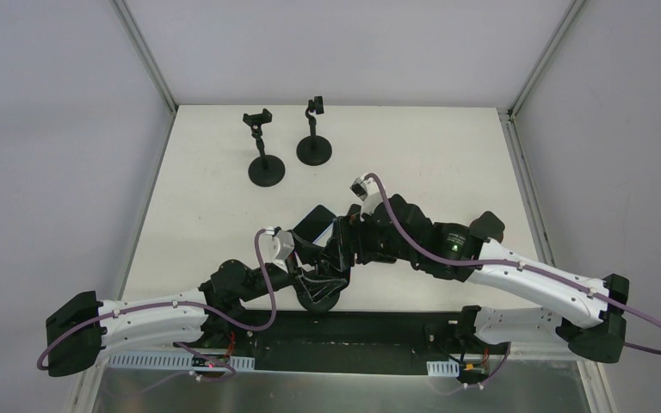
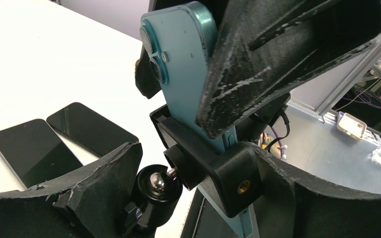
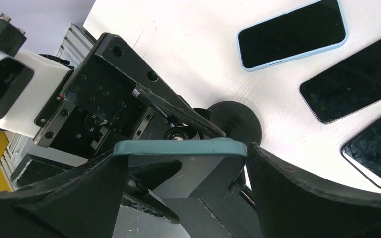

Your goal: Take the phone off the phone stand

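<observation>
A teal phone stands upright in the black holder of a stand at the table's front; the stand's round base (image 3: 235, 119) shows in the right wrist view. My left gripper (image 1: 318, 267) is around the stand's head, below the phone's camera end; whether it grips is unclear. My right gripper (image 1: 349, 232) is over the phone's upper end, its fingers on either side of the teal edge (image 3: 178, 147) in the right wrist view; contact cannot be told.
Several phones lie flat beside the stand, one blue-edged (image 3: 291, 37), others dark (image 3: 352, 74). Two empty stands (image 1: 267, 170) (image 1: 314, 151) stand at the back. The table's right side is clear.
</observation>
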